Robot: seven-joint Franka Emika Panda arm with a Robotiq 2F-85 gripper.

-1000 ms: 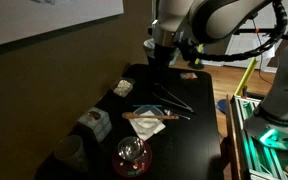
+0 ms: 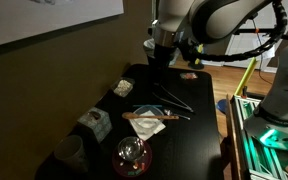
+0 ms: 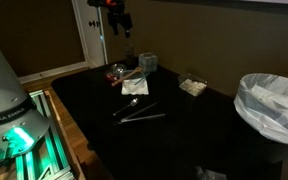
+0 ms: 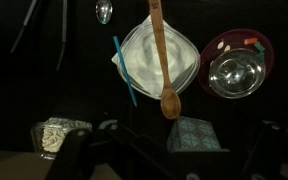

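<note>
My gripper hangs high above the black table, its dark fingers apart at the bottom of the wrist view and nothing visible between them. A wooden spoon (image 4: 163, 60) lies across a clear dish on a white cloth (image 3: 135, 88), with a thin blue stick (image 4: 125, 72) beside it. To the right, a shiny metal bowl (image 4: 236, 74) sits on a dark red plate (image 4: 266, 52) with small coloured pieces. A patterned box (image 2: 96, 122) and a clear tub of pale pieces (image 2: 123, 88) stand along the wall side.
Dark tongs (image 3: 141, 117) and a small metal spoon (image 3: 134, 101) lie on the open table. A dark cup (image 2: 72, 152) stands near the wall. A white-lined bin (image 3: 272, 108) is at the far end. Much of the tabletop is bare.
</note>
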